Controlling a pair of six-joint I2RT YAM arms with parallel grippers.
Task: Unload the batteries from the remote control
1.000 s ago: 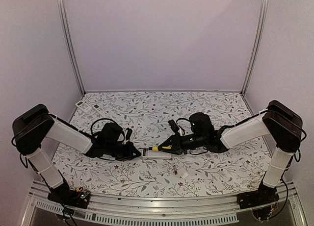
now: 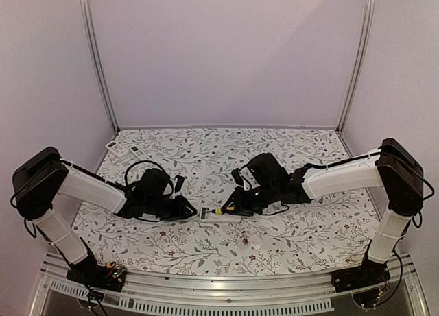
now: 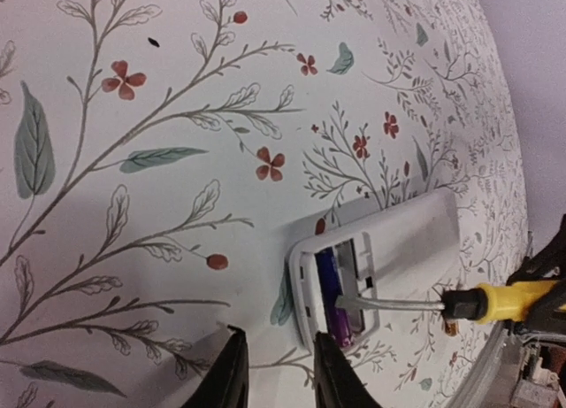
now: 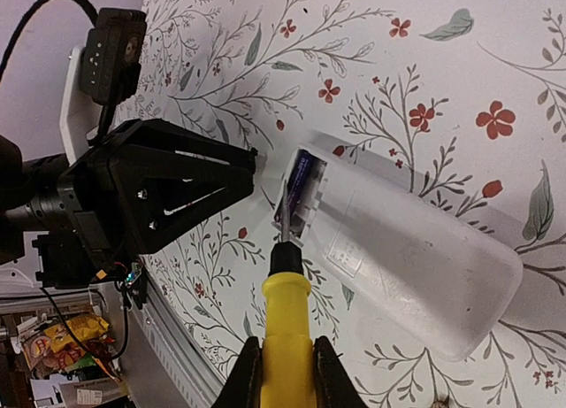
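The white remote (image 4: pixel 409 257) lies back-up on the floral surface, with its battery bay open at the left end. A purple battery (image 4: pixel 299 182) sits in the bay. My right gripper is shut on a yellow-handled screwdriver (image 3: pixel 520 299), whose shaft reaches into the bay at the battery. My left gripper (image 2: pixel 190 211) is just left of the remote, its fingers apart with nothing seen between them; in the left wrist view the fingertips (image 3: pixel 330 368) are beside the bay's near end.
Two white objects (image 2: pixel 116 149) lie at the back left. A small pale piece (image 2: pixel 255 241) lies in front of the remote. The back and middle of the surface are mostly clear; walls bound the sides and back.
My right gripper has dipped slightly, still with the screwdriver at the bay.
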